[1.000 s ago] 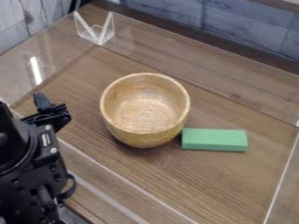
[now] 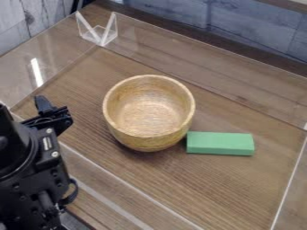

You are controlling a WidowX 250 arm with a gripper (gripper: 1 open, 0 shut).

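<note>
A round wooden bowl [image 2: 149,112] rests on the wooden table at the centre, upright and empty. Just right of its lower edge lies a green rectangular block [image 2: 220,144]. The black arm with my gripper [image 2: 46,115] fills the lower left, left of the bowl and apart from it; its fingers are too dark and overlapped to show whether they are open or shut.
A small clear plastic object [image 2: 99,30] stands at the back left. The table [image 2: 228,189] has free room at the front right and behind the bowl. A grey panel borders the back.
</note>
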